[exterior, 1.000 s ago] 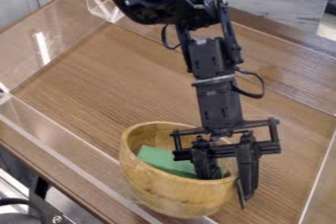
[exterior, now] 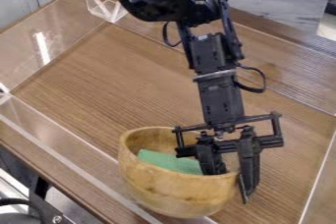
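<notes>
A wooden bowl (exterior: 164,187) sits at the lower middle of the wooden floor, with a green block (exterior: 167,161) lying inside it. My black gripper (exterior: 229,173) is down at the bowl's right side, its fingers at and over the rim. It is shut with something between, apparently the bowl's right wall, though the fingertips are partly hidden and hard to make out.
The bare wooden floor (exterior: 98,85) is clear to the left and behind the bowl. Transparent walls edge the tray at left and right. A black cable lies at the lower left corner.
</notes>
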